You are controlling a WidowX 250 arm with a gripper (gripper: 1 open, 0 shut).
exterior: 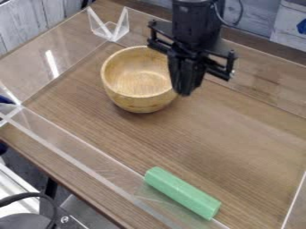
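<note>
My gripper (185,86) hangs over the right side of a tan bowl (124,86) in the upper middle of the view; it looks shut, with no object visible in it. A green bar-shaped object (182,191) lies on the wooden table (245,161) near the front, apart from the gripper.
A clear plastic V-shaped piece (110,24) stands at the back left. A dark coiled cable (27,207) and part of a metal fixture sit at the lower left corner. The middle and right of the table are clear.
</note>
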